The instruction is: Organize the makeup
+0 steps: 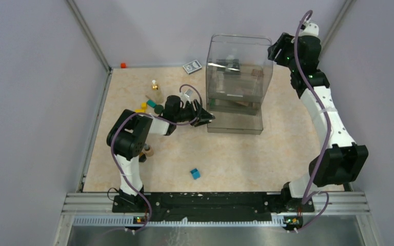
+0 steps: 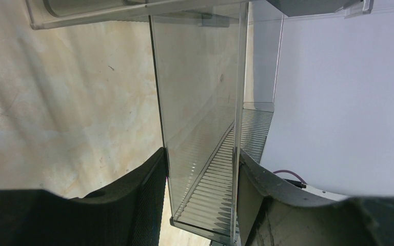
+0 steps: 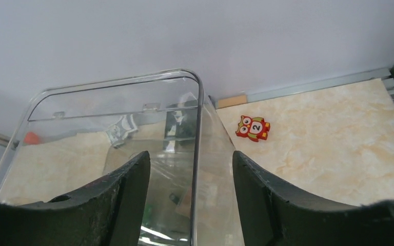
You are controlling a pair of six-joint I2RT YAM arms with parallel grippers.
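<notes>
The clear acrylic organizer [image 1: 238, 82] stands at the back middle of the table, its lower section [image 1: 234, 123] jutting toward the front. My left gripper is at its left front corner, fingertips on either side of a clear plastic wall [image 2: 195, 77]; whether they press on it is unclear. My right gripper is high at the organizer's back right, fingers apart, with the rounded top edge [image 3: 199, 102] seen between them; whether it is lower than that edge cannot be told.
Small cosmetics, including a gold-capped bottle [image 1: 156, 91], stand at the left. A blue block [image 1: 195, 173] lies at the front. A red owl-shaped item [image 3: 253, 128] lies beyond the organizer. The right front of the table is clear.
</notes>
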